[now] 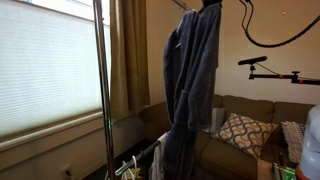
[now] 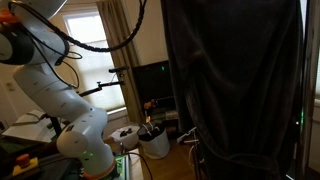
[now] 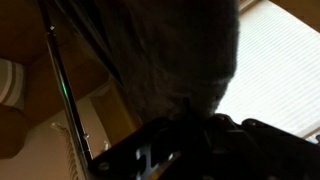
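Note:
A dark blue-grey robe [image 1: 195, 70] hangs in long folds in the middle of exterior view 1. In exterior view 2 the same robe [image 2: 235, 75] fills the right half as a broad, nearly black sheet. The wrist view has its dark fabric [image 3: 170, 50] running down to my gripper, which is shut on the cloth; deep shadow hides exactly where the fingers pinch it. The rack's top rail shows at the top of exterior view 1, beside the robe.
A metal upright [image 1: 103, 80] stands left of the robe, with a low rail holding white hangers [image 1: 127, 166] beneath. Behind are a sofa [image 1: 222, 155] with a patterned pillow [image 1: 243, 135], and a window blind [image 1: 50, 70]. My white arm [image 2: 75, 115] rises at the left of exterior view 2.

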